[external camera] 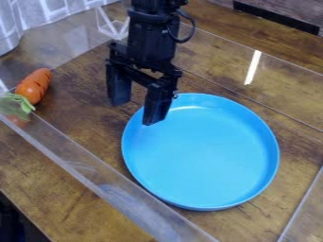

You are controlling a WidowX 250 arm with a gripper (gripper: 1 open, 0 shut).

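Observation:
My black gripper (139, 90) hangs open above the wooden table, just behind the upper-left rim of a round blue plate (199, 156), with nothing visible between its fingers. At the left, an orange carrot (34, 87) with a pale green top lies on the table, apart from the gripper.
A clear plastic wall runs diagonally along the lower left, and clear panels stand at the back and right. A white cloth is at the top left corner. Bare wood (82, 104) lies between carrot and plate.

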